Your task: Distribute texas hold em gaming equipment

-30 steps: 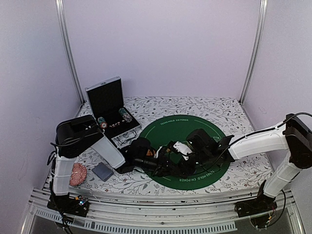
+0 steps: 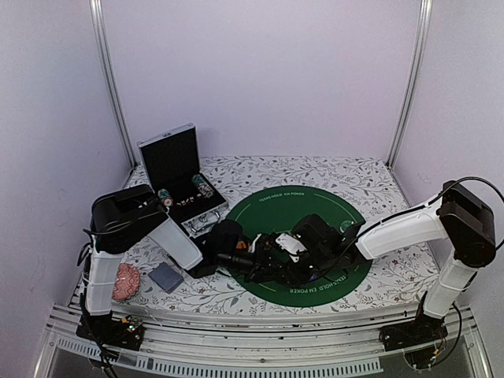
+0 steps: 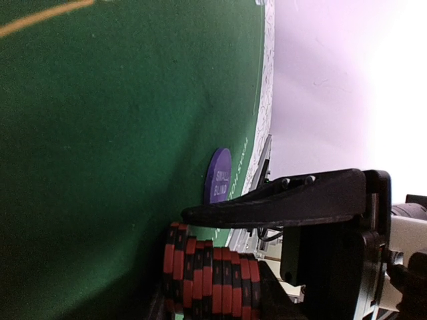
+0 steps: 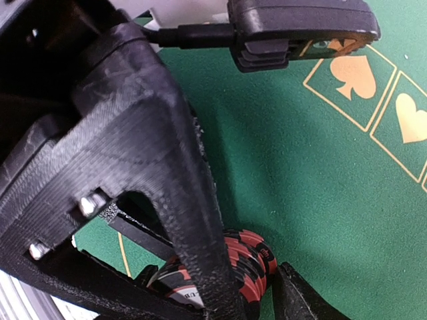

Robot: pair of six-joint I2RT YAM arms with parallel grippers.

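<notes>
A stack of red and black poker chips (image 3: 212, 280) is held upright in my left gripper (image 2: 272, 272), low over the green poker mat (image 2: 256, 218). The upper left finger (image 3: 287, 203) lies along the stack; the other is mostly hidden. My right gripper (image 2: 294, 272) meets the left one near the front of the mat. In the right wrist view, its dark finger (image 4: 193, 220) crosses in front of the chips (image 4: 250, 263); whether it grips them is unclear. A purple small blind button (image 3: 218, 177) lies flat on the mat.
An open chip case (image 2: 183, 177) with chips stands at the back left. A round reddish thing (image 2: 126, 281) and a dark card-like block (image 2: 165, 277) lie at the front left. Free room remains at the back of the mat.
My right arm has shifted slightly left and closer to the left gripper over the last second. The left arm has stayed nearly in place.
</notes>
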